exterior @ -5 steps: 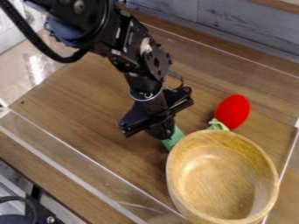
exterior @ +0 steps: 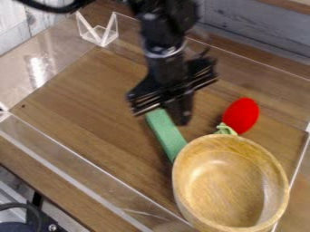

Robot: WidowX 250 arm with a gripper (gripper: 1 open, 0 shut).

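My gripper (exterior: 166, 92) is blurred, hanging over the middle of the table above the upper end of a green block (exterior: 165, 135); its fingertips are hard to make out. The green block lies lengthwise on the wood, its lower end beside a large wooden bowl (exterior: 230, 188). A red vegetable-like object (exterior: 240, 116) with a pale green end lies to the right, just behind the bowl.
The wooden table (exterior: 85, 109) is mostly clear on the left and at the back. A clear wall or edge runs along the left and front. A clear plastic piece with whitish edges (exterior: 100, 29) stands at the back left.
My gripper has risen and moved back, uncovering most of the green block, which it covered before. The bowl and red object have not moved.
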